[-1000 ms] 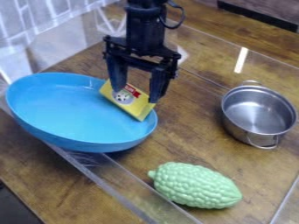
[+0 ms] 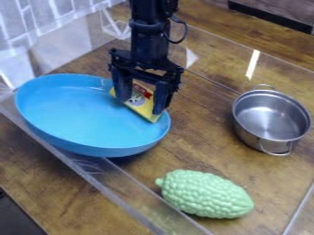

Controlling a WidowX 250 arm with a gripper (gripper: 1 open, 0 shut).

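Observation:
My black gripper (image 2: 145, 81) is low over the right rim of the blue oval dish (image 2: 86, 124), its fingers down around a yellow card or box (image 2: 141, 103) with a small red and white picture, which leans on the dish's inner right side. The fingers partly cover the yellow thing; I cannot tell whether they grip it.
A steel pot (image 2: 269, 119) stands at the right. A green bumpy vegetable, like a bitter gourd (image 2: 203, 194), lies at the front right. Clear panels edge the wooden table (image 2: 68, 197). The back right of the table is mostly free.
The gripper's fingers have drawn in and down round the yellow thing. The dish and yellow thing have shifted slightly to the right.

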